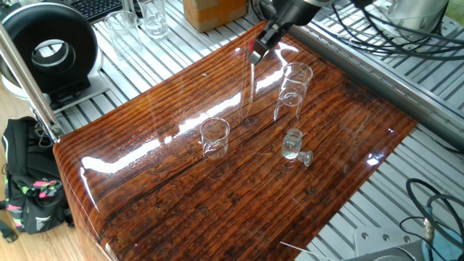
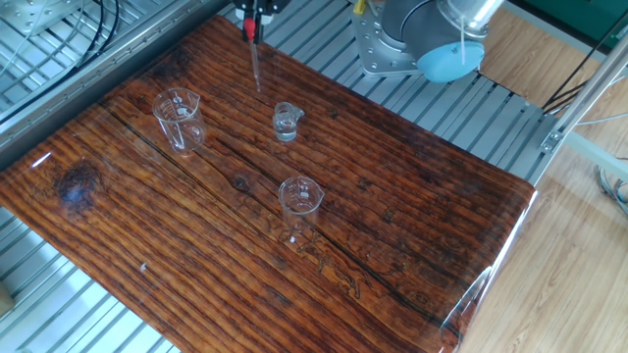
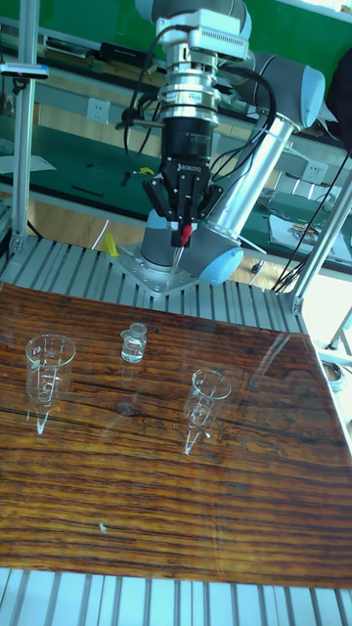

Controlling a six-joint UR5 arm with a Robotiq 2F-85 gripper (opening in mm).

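Note:
My gripper is shut on a glass dropper with a red bulb, held tip down above the table. Below it on the wood, a small clear bottle stands open and appears to hold clear liquid. Its glass stopper lies right beside it. Two clear glass beakers also stand on the table: a larger one to the left of the bottle and a smaller one in front of it in the second exterior view. The dropper is clear of all three vessels; whether it contains liquid cannot be made out.
The glossy brown wooden table has wide bare areas around the glassware. More glassware, a cardboard box and a black ring-shaped device stand off the table. Cables hang near the arm.

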